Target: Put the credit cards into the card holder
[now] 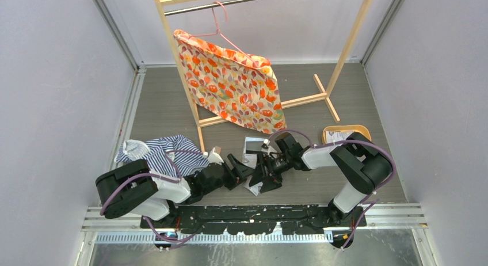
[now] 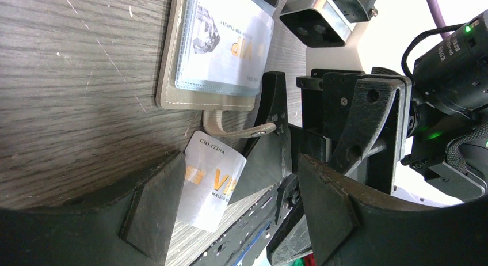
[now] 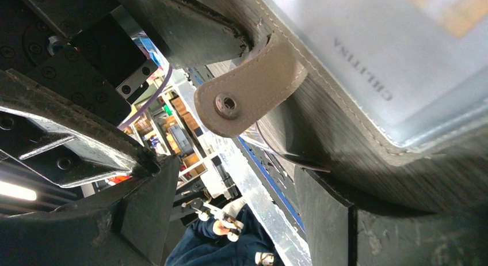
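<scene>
A loose white card (image 2: pixel 210 177) lettered in gold shows between the spread fingers of my left gripper, which is open. Just beyond it lies the beige card holder (image 2: pixel 166 87), its snap strap (image 2: pixel 247 130) sticking out toward the card. A printed card (image 2: pixel 227 41) is in the holder's clear pocket. In the right wrist view my right gripper has its fingers apart, and a thin card edge (image 3: pixel 293 159) runs close to one fingertip. Whether that finger touches the card cannot be told. Seen from the top, both grippers meet and partly hide the holder and card.
A yellow tray (image 1: pixel 362 129) with cards stands at the right. Striped cloth (image 1: pixel 164 151) lies at the left, beside the left arm. Behind, a wooden rack (image 1: pixel 351 35) carries a flowered cloth (image 1: pixel 230 84). Bare table shows between rack and tray.
</scene>
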